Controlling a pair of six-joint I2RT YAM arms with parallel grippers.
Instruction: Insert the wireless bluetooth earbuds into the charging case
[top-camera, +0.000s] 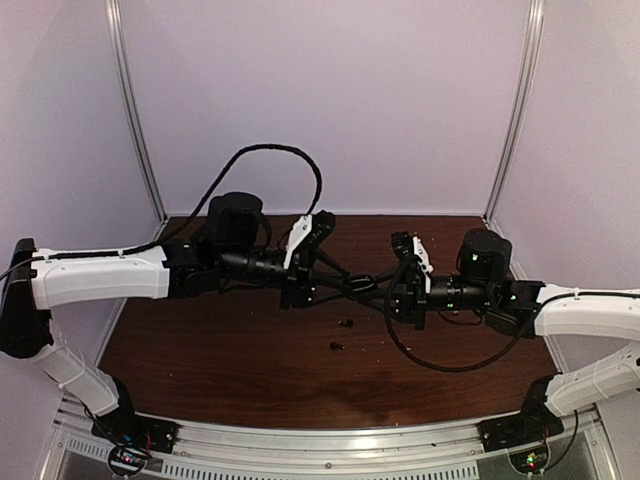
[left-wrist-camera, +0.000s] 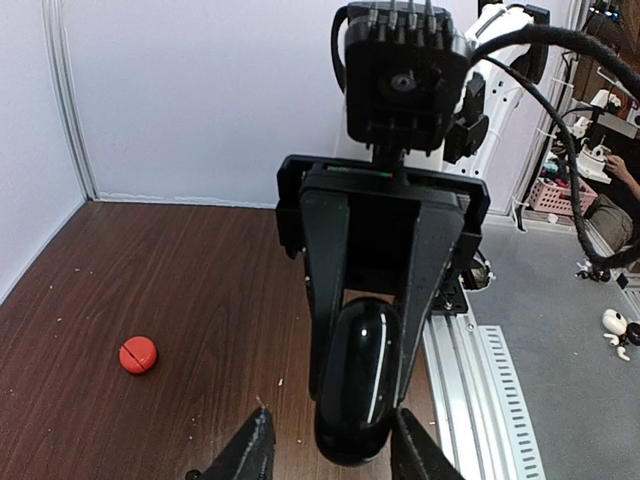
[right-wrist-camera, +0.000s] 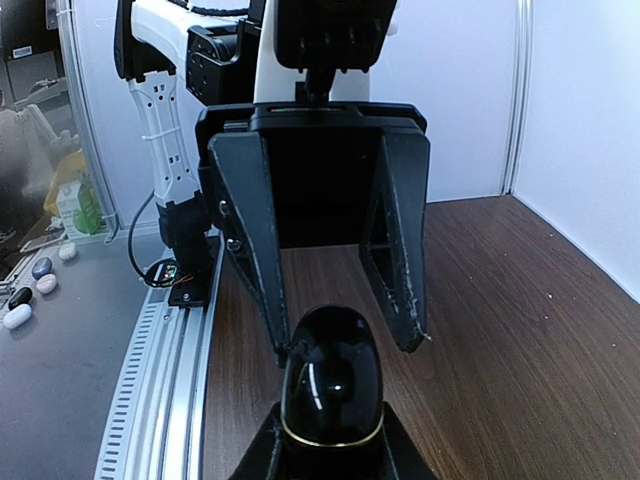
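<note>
A glossy black charging case (top-camera: 361, 284) with a thin gold line around it (right-wrist-camera: 332, 385) is held in the air, looking closed. My right gripper (top-camera: 378, 288) is shut on it, its fingers (left-wrist-camera: 328, 270) on both sides in the left wrist view. Facing it from the left is my left gripper (top-camera: 346, 283), open, its fingers (right-wrist-camera: 400, 270) apart near the case's free end. One left finger (right-wrist-camera: 258, 235) comes close to the case's edge; whether they touch I cannot tell. Two small dark pieces, seemingly the earbuds (top-camera: 346, 322) (top-camera: 337, 346), lie on the table below.
A red ball (left-wrist-camera: 138, 354) rests on the brown table (top-camera: 240, 370). The two arms meet above the middle of the table, and the front of the tabletop is mostly clear. A black cable (top-camera: 450, 368) loops below the right arm.
</note>
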